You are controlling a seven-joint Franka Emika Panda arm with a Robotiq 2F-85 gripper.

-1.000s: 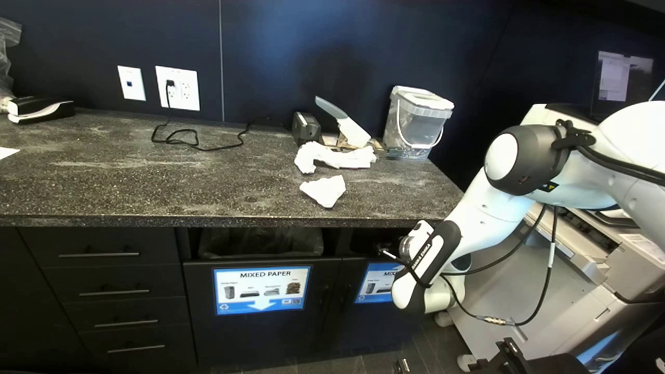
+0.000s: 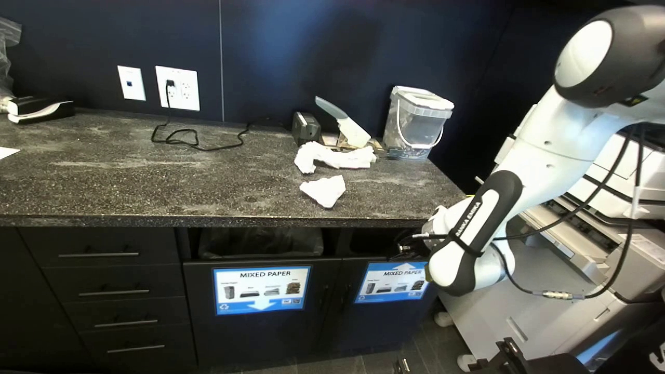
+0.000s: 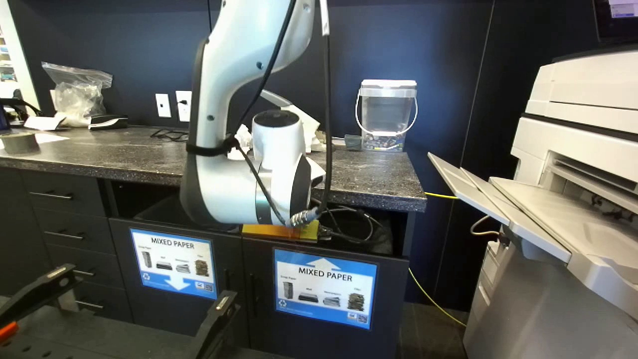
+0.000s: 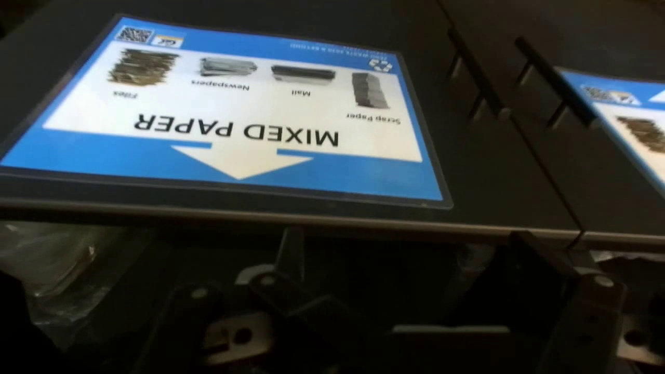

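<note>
My gripper is open at the bottom of the wrist view. Its fingers (image 4: 541,255) stand wide apart before the dark opening above the right bin door, and nothing shows between them. In exterior view 1 the gripper (image 2: 405,244) is a small dark shape at the arm's end, below the counter edge; exterior view 2 has it hidden behind the arm. On the counter (image 2: 218,181) lie a crumpled white paper (image 2: 325,190) near the front and a longer white crumpled piece (image 2: 336,157) behind it.
Two bin doors carry MIXED PAPER signs (image 2: 262,290) (image 3: 326,288); an open slot with a plastic liner (image 2: 262,242) lies above the left one. A lidded clear bucket (image 2: 416,123), a knife-like tool (image 2: 346,122) and a black box (image 2: 306,128) stand at the back. The printer (image 3: 574,179) is at right.
In exterior view 1 the arm has shifted right, and its upper joint has risen. The gripper end has drawn back rightward from the right bin's opening. The papers have not moved.
</note>
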